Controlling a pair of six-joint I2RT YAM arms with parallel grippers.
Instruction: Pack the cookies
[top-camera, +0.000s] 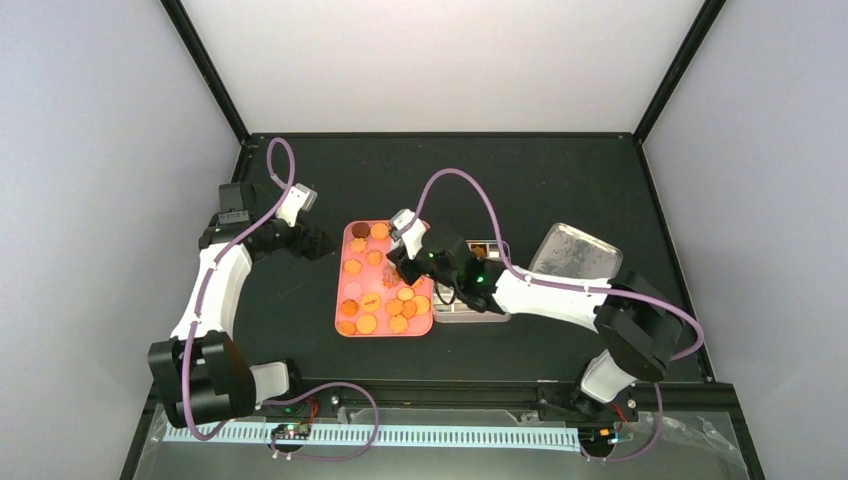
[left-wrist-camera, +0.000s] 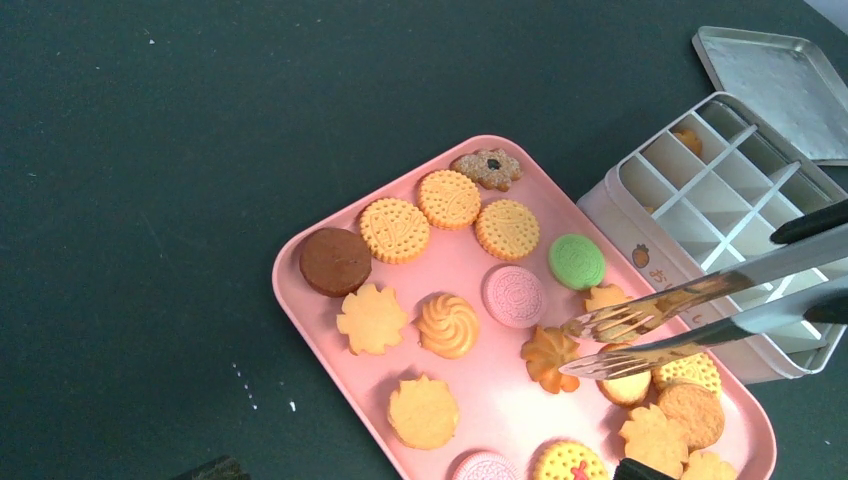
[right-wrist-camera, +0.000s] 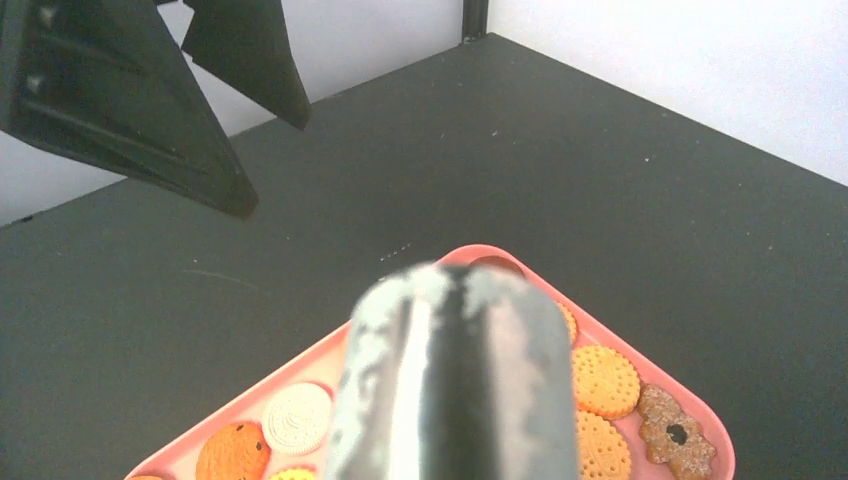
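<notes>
Cookies of several kinds lie on a pink tray (left-wrist-camera: 345, 375); among them are a swirl cookie (left-wrist-camera: 545, 352), a green cookie (left-wrist-camera: 577, 262) and a chocolate one (left-wrist-camera: 335, 262). My right gripper, with fork-like metal fingers, reaches over the tray. Its tips are apart at a brown-orange flower-shaped cookie. Beside the tray stands a white divided box (left-wrist-camera: 618, 205), partly covered by the right arm, with a brown cookie (left-wrist-camera: 688, 141) in one compartment. Left of the tray, my left gripper hangs open and empty, its black fingers wide apart.
An empty metal lid-like tray (top-camera: 575, 252) lies behind the right arm, to the right of the box. Dark table (top-camera: 480, 165) is clear along the back and at the far left.
</notes>
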